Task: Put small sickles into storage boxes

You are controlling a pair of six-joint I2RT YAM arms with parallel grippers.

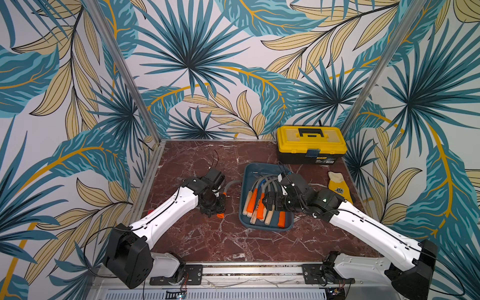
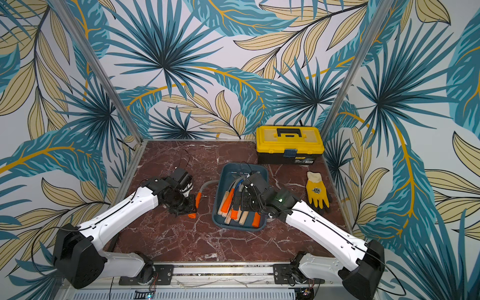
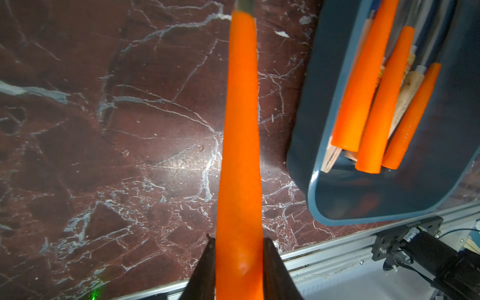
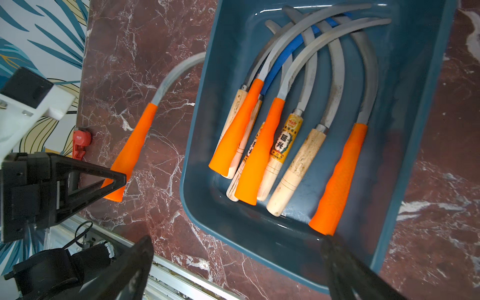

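An orange-handled sickle (image 3: pixel 238 150) is between the fingers of my left gripper, just left of the blue-grey box (image 2: pixel 240 226); its curved blade (image 4: pixel 175 74) points toward the box rim. Inside the box lie several sickles, some with orange handles (image 4: pixel 338 177), some with wooden ones (image 4: pixel 295 170). My right gripper is over the box, its blurred fingers wide apart with nothing held between them.
A yellow-lidded toolbox (image 2: pixel 289 145) stands at the back right, and a yellow glove (image 2: pixel 316 190) lies at the right edge. The table's back left is clear.
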